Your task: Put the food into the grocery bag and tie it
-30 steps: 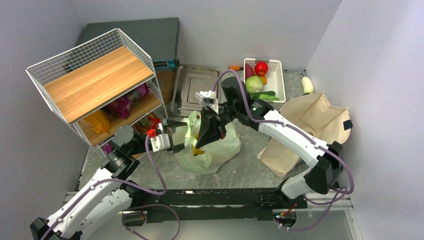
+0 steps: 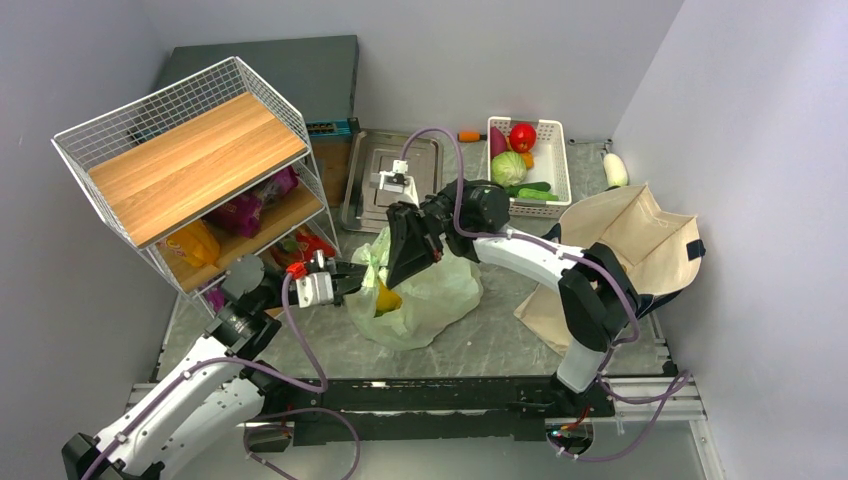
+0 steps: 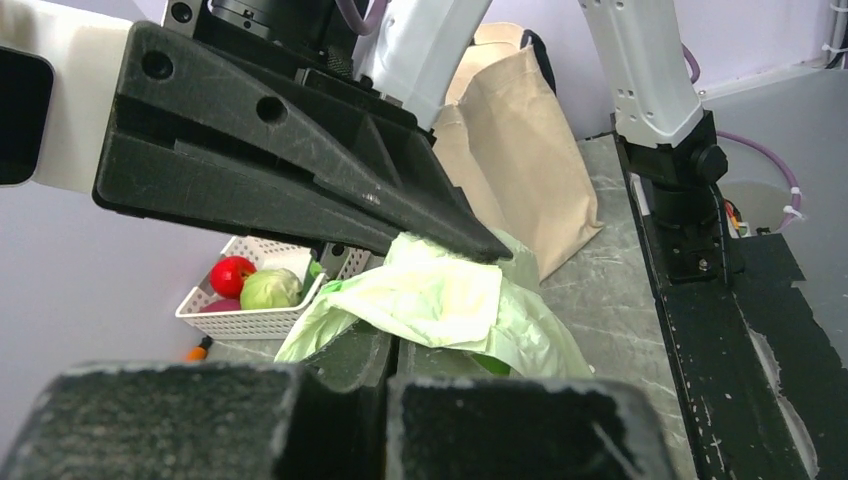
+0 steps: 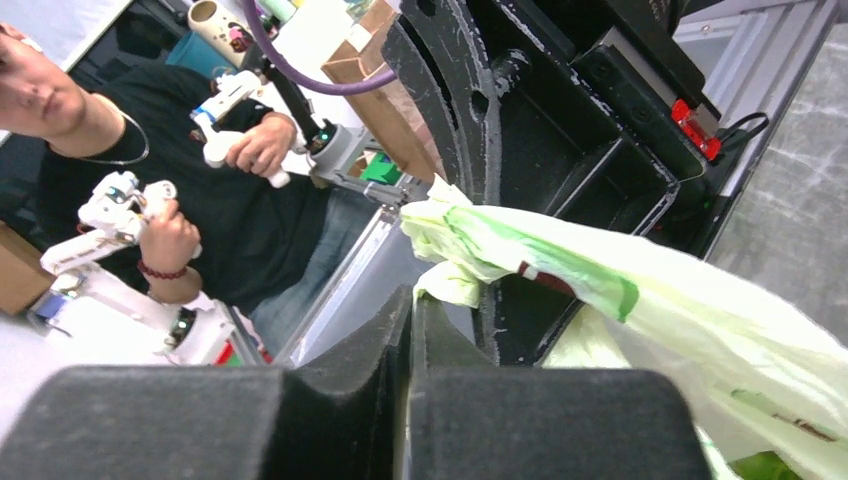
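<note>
A pale green grocery bag (image 2: 440,303) stands on the counter, with a yellow food item (image 2: 388,299) showing through its opening. My left gripper (image 2: 360,280) is shut at the bag's left side. In the left wrist view, bag plastic (image 3: 440,300) drapes over its fingertips; whether any is pinched between them is hidden. My right gripper (image 2: 388,284) is over the bag's top, its fingers slightly apart at the plastic. In the right wrist view, a twisted strip of the bag (image 4: 560,250) runs from these fingertips across the left gripper's black fingers.
A white basket (image 2: 566,160) of vegetables and an empty metal tray (image 2: 385,170) sit at the back. The wire shelf (image 2: 198,160) rises close behind my left arm. A beige cloth bag (image 2: 640,240) stands on the right, behind the right arm.
The left gripper's fingers have gone from open to shut. My right gripper has moved slightly left; its forearm has swung inward.
</note>
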